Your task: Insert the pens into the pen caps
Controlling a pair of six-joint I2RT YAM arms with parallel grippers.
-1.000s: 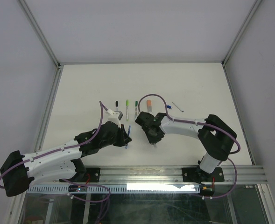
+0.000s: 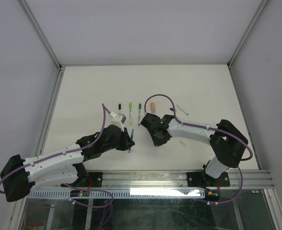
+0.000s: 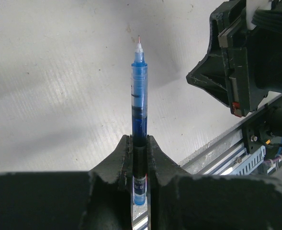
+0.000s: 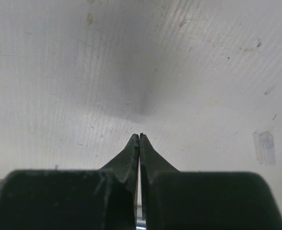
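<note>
My left gripper is shut on a blue pen (image 3: 139,96), held with its bare tip pointing away, as the left wrist view shows; in the top view it is left of centre. My right gripper is shut, nothing between its fingertips, over bare table just right of centre. Several pens lie in a row behind the grippers, among them a green one (image 2: 130,108) and a black one (image 2: 119,107). An orange pen (image 2: 152,107) lies behind the right arm, with a small blue piece (image 2: 172,109) and a pale pen (image 2: 182,109) further right.
The table (image 2: 88,86) is clear at the back and left. Walls surround it, with a metal rail along the front edge. In the left wrist view the right arm's black gripper body is close at the right.
The right arm has moved a little to the right and toward the back. The left gripper and its blue pen look still.
</note>
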